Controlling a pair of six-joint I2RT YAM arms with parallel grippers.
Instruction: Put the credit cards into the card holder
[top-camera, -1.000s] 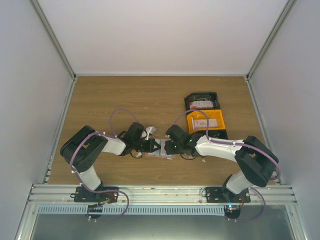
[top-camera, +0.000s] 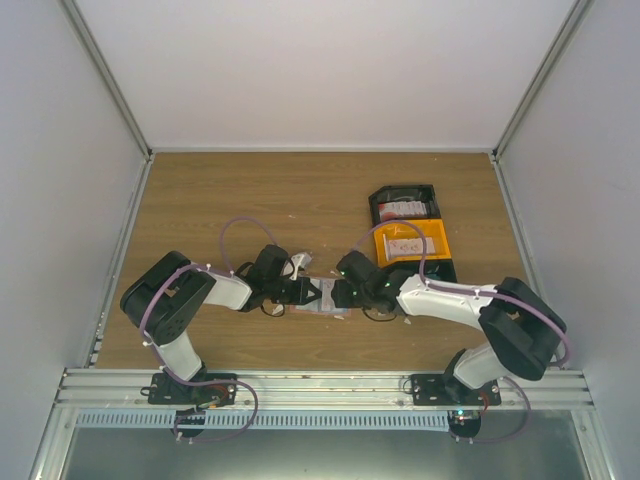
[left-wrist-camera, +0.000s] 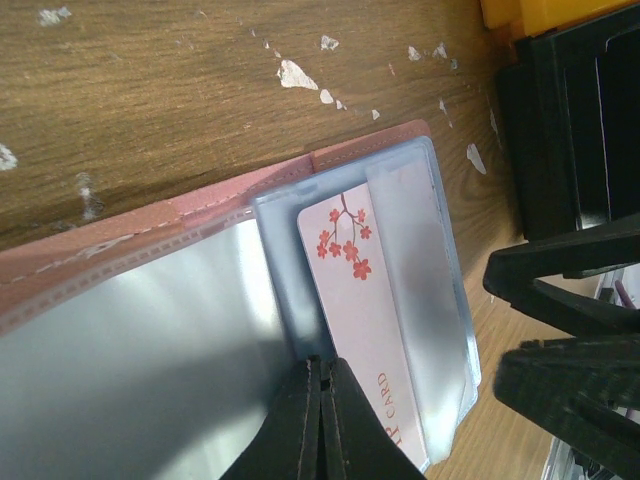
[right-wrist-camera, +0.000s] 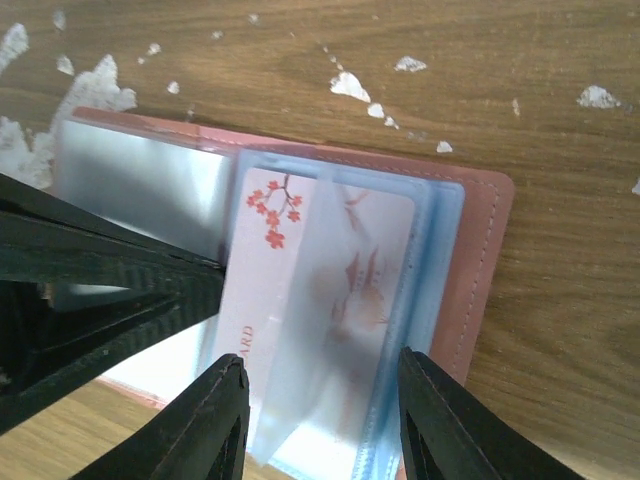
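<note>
The pink card holder (right-wrist-camera: 478, 265) lies spread on the table between my two grippers, its clear sleeves facing up. A white card with red blossoms (right-wrist-camera: 262, 260) sits partly under a clear sleeve (right-wrist-camera: 330, 300); its left strip with the blossoms and lettering stays uncovered. My left gripper is shut, its tips down at the sleeve's left edge beside the card (left-wrist-camera: 350, 270), with nothing showing between them. Over the sleeve's right part, my right gripper stands open and empty, one fingertip on either side of the card's covered part.
At the right rear stands a black organizer (top-camera: 433, 190) with a yellow tray (top-camera: 437, 232); white cards (top-camera: 410, 247) lie in the tray and more in the rear compartment. The table's left and rear areas are otherwise clear.
My right gripper has shifted slightly to the right, away from the left one. The left arm and the holder look unmoved.
</note>
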